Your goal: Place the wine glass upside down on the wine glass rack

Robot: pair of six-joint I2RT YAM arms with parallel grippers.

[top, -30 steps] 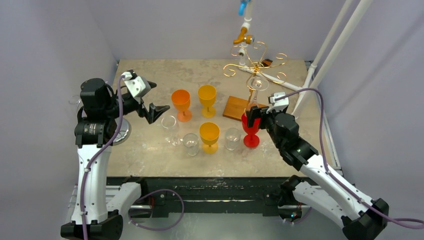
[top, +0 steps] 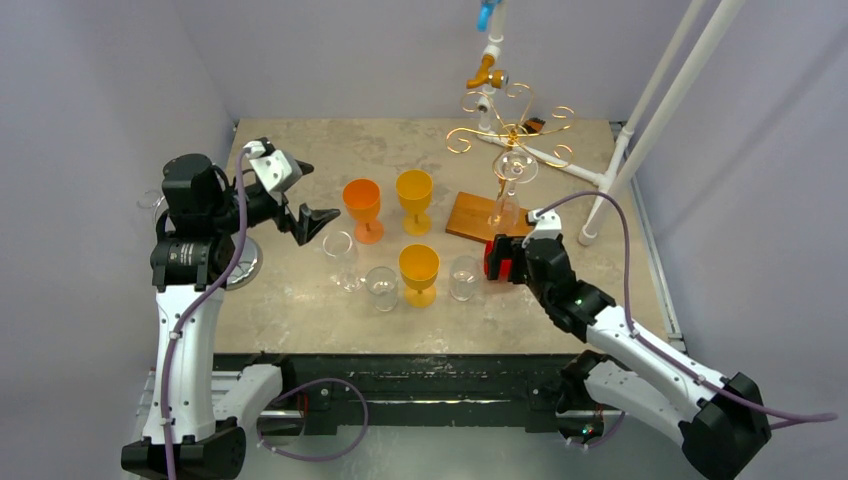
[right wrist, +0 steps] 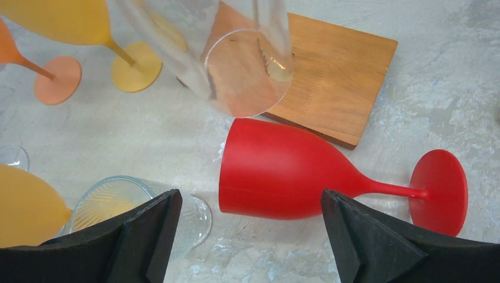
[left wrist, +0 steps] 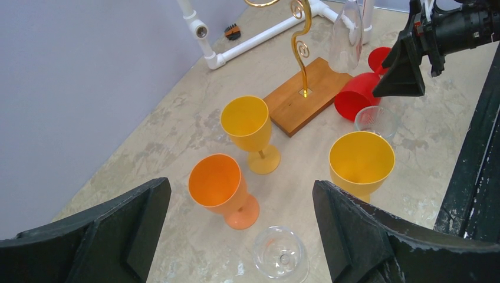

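The red wine glass [right wrist: 277, 168] lies on its side in the right wrist view, bowl to the left and foot to the right, beside the rack's wooden base [right wrist: 348, 76]. Above it my right gripper is open, nothing held between its fingers. In the top view this gripper [top: 498, 262] hides most of the red glass. The gold rack [top: 515, 132] carries a clear wine glass [top: 507, 208] hanging upside down. At the left, my left gripper [top: 320, 192] stands open and empty, left of the orange wine glass [top: 362, 200].
Two yellow wine glasses [top: 414, 190], a clear wine glass [top: 342, 262] and two tumblers [top: 382, 288] stand around the middle. One tumbler [right wrist: 183, 227] is close to the red bowl. White pipes [top: 620, 150] run behind the rack. The table's front strip is clear.
The red wine glass was upright about a second ago and has tipped onto its side. My right gripper has shifted left and toward the front. The left arm has stayed still.
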